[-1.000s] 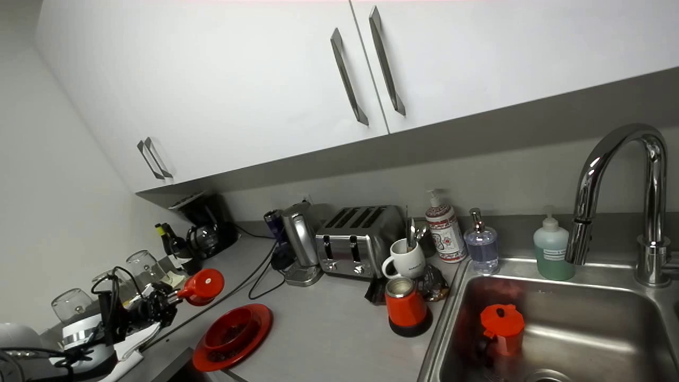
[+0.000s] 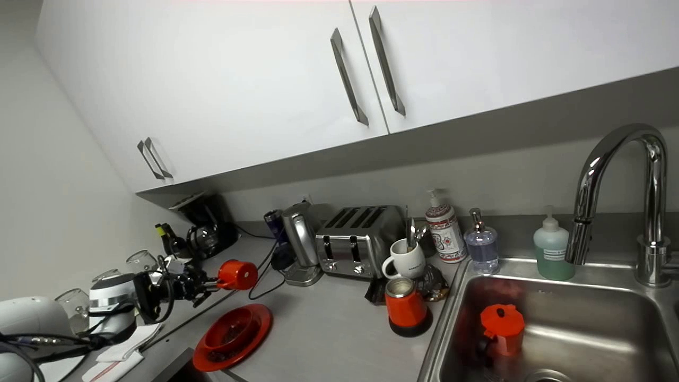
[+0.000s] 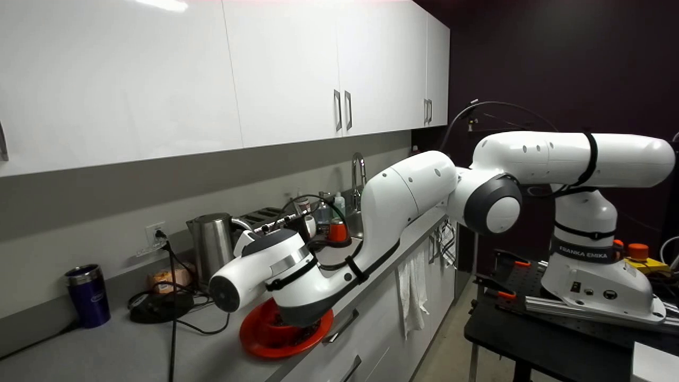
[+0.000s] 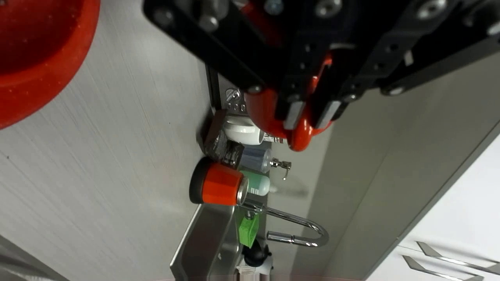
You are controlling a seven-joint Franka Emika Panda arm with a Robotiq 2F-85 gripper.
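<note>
A red cup (image 2: pixel 238 275) with a handle hangs in the air, my gripper (image 2: pixel 213 285) shut on its handle. In the wrist view the gripper has the red handle (image 4: pixel 302 136) between its fingertips, and the fingers hide much of the cup. A red bowl (image 2: pixel 245 321) on a red plate (image 2: pixel 265 327) stands on the counter below, in front of the cup; small dark bits lie inside the bowl. In exterior view 2 the arm covers the gripper and the cup, and part of the plate (image 3: pixel 258 344).
A kettle (image 2: pixel 301 239), a toaster (image 2: pixel 359 245), a white mug (image 2: pixel 405 261) and an orange-red canister (image 2: pixel 405 309) line the counter's back. The sink (image 2: pixel 573 318) holds a red moka pot (image 2: pixel 507 334). Counter between plate and canister is clear.
The gripper has carried the cup to the right in exterior view 1, and the cup's tilt has changed. Plate and bowl have stayed put.
</note>
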